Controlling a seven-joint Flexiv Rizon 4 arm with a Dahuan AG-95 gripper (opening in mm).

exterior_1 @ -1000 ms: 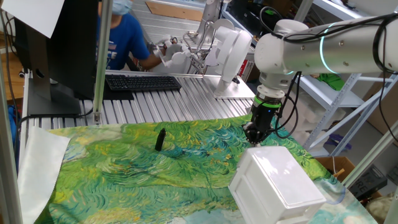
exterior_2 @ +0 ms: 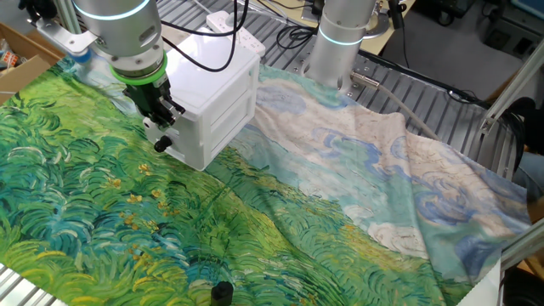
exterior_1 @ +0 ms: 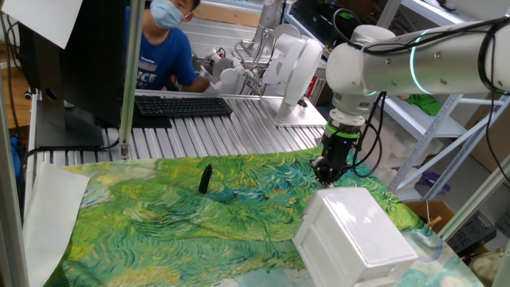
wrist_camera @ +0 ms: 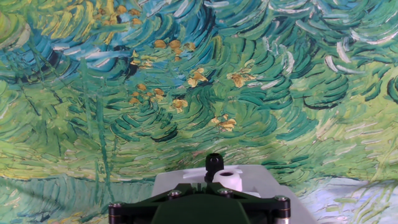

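A white box-like cabinet (exterior_1: 362, 227) stands on the painted cloth, with panelled sides visible. My gripper (exterior_2: 170, 112) points down beside its upper edge, close to the front face; whether they touch is unclear. In the wrist view, the dark linkages of the gripper slope inward and meet at the middle, so it looks shut, with nothing visible between the fingers. Just beyond them a short black knob-like piece (wrist_camera: 214, 164) and a white rounded part (wrist_camera: 229, 180) stick out at the cabinet's face. A black, slim upright object (exterior_1: 205, 179) stands apart on the cloth.
The green and blue patterned cloth (exterior_2: 280, 212) is wrinkled but mostly bare. Behind it are a keyboard (exterior_1: 183, 106), a monitor (exterior_1: 78, 72) and a white device (exterior_1: 296, 72). A masked person (exterior_1: 165, 52) sits at the back. Cables hang beside my arm.
The person at the back has moved, with the face coming lower into view. My arm, the cabinet and the black upright object look unchanged.
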